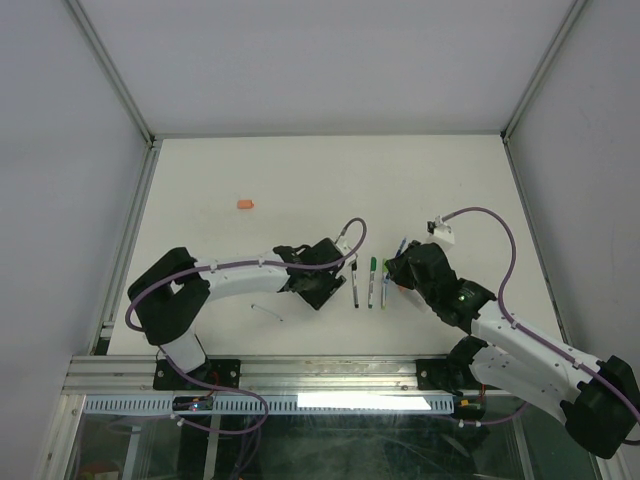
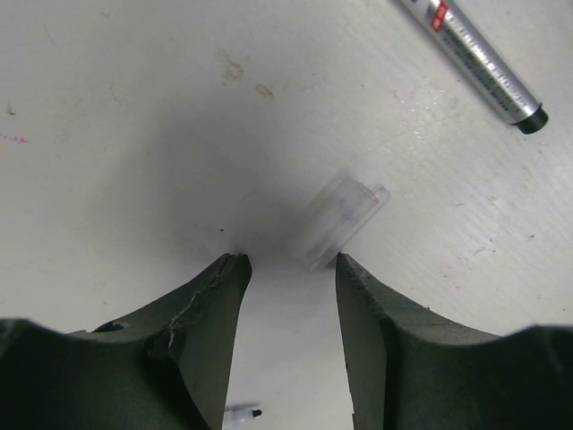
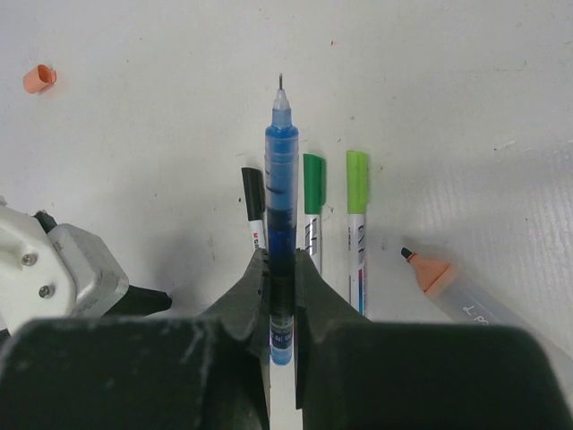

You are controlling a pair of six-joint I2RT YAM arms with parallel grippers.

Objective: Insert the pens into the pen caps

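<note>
In the right wrist view, my right gripper is shut on a blue pen (image 3: 281,170), whose bare metal tip points away from the fingers. A small clear cap (image 2: 338,219) is dropping to the table in the left wrist view, slanted, just let go by my left gripper. That gripper stands open with nothing between its fingertips, which are apart from the cap. From above, the left arm's dark gripper body hides the cap.
A black-ended marker (image 2: 483,72) lies close to the cap. Black, green (image 3: 313,184) and light green (image 3: 357,184) markers lie under the blue pen, with an orange-tipped marker (image 3: 434,273) beside them. A thin pen (image 1: 268,312) and an orange cap (image 1: 245,204) lie to the left.
</note>
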